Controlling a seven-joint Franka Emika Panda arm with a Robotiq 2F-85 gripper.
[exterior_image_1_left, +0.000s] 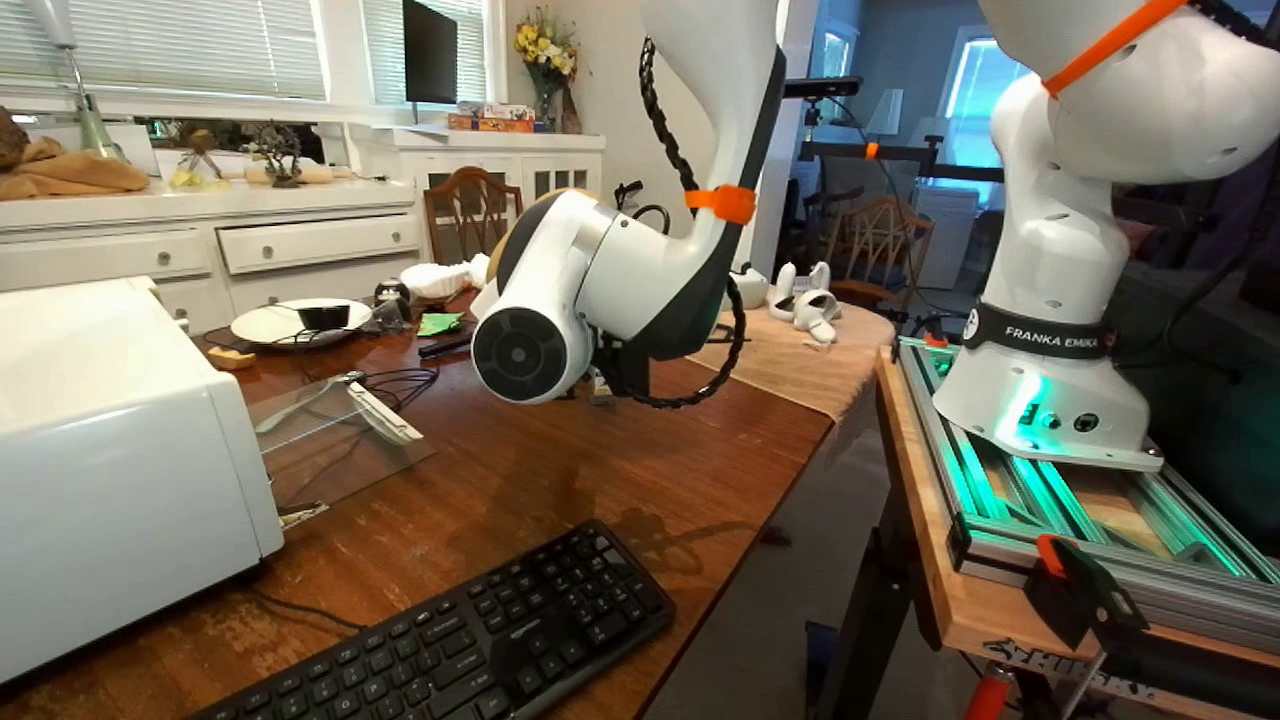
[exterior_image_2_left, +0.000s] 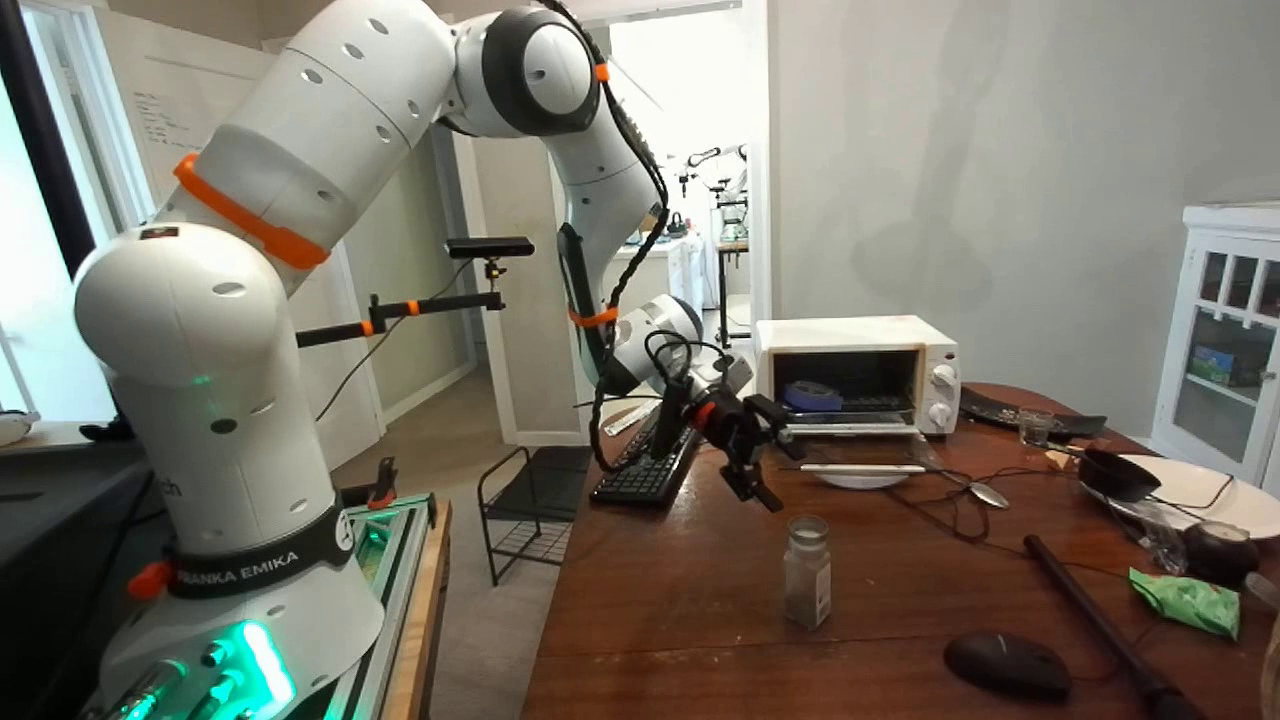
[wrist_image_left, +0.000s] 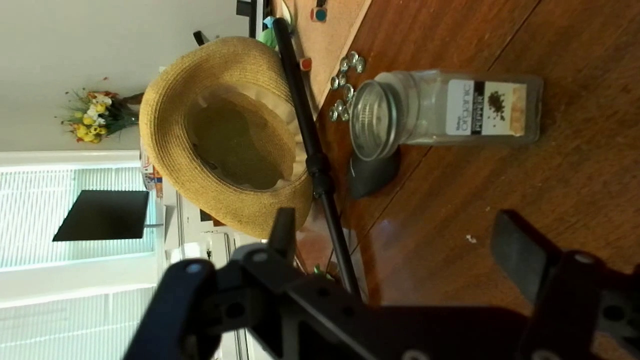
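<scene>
A clear glass pepper jar stands upright on the wooden table; in the wrist view the same jar appears sideways because the camera is rolled, its label facing me. My gripper is open, above the table on the oven-and-keyboard side of the jar, tilted down. Nothing sits between its fingers, and the jar is ahead of them, apart. Exterior view 1 has the gripper and most of the jar hidden behind the arm.
A white toaster oven and black keyboard lie behind the gripper. A black mouse, a black rod and a green packet lie beyond the jar. The wrist view includes a straw hat. Bare tabletop surrounds the jar.
</scene>
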